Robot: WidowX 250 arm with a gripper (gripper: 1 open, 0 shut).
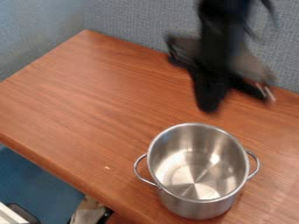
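My black gripper (211,92), heavily blurred, hangs over the right part of the wooden table, above and behind a steel pot (197,171) with two side handles. The pot stands upright near the table's front right and looks empty. The blur hides whether the fingers are open or shut and whether anything is between them.
The wooden table (82,96) is bare across its left and middle. A grey padded wall (128,26) runs along the back. Blue floor shows past the front left edge, with some objects at the bottom left.
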